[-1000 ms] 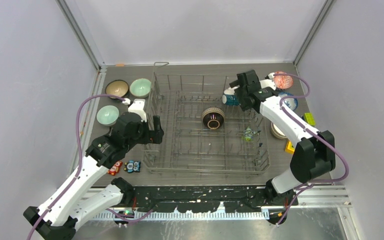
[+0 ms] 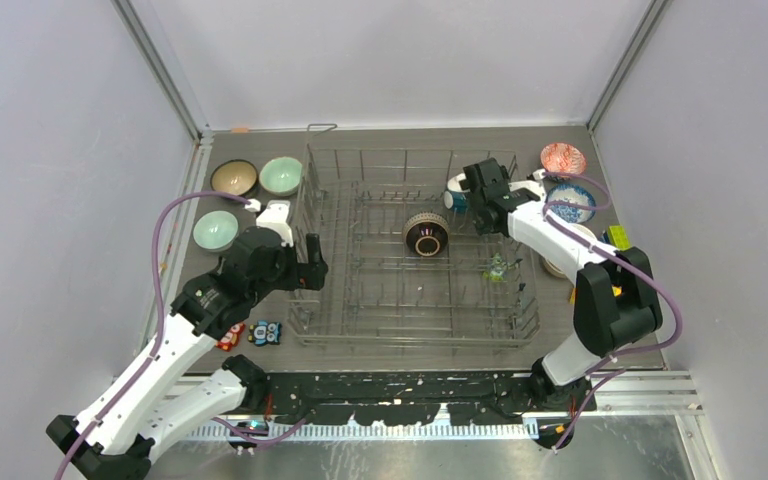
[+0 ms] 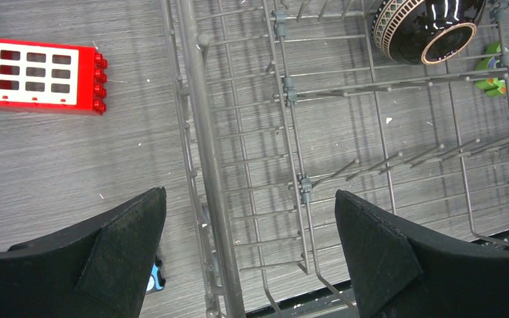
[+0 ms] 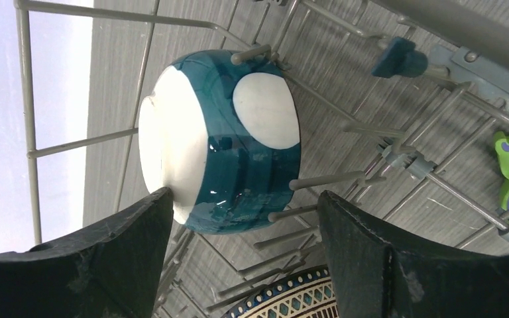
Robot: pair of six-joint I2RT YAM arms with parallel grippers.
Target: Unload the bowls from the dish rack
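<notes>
The wire dish rack (image 2: 350, 310) holds two bowls. A teal and white bowl (image 4: 245, 179) rests on its side among the tines at the back right, and a black bowl with a patterned rim (image 2: 426, 236) sits mid-rack. My right gripper is at the teal bowl, its fingers apart, with the bowl's near edge close to the left finger (image 4: 146, 228); contact is unclear. From above, the right arm partly covers this bowl. Over the rack's left side, my left gripper is open and empty, the rack's side rail below between its fingers.
Green bowls (image 2: 281, 176) and a tan bowl (image 2: 234, 178) stand left of the rack. On the right are an orange-patterned bowl (image 2: 563, 158) and a blue-patterned bowl (image 2: 571, 202). A green toy (image 3: 494, 69) lies within the rack area. Upright tines crowd the teal bowl.
My right gripper has moved slightly left and toward the front, over the teal bowl, covering more of it from above. The left arm and the bowls look unmoved.
</notes>
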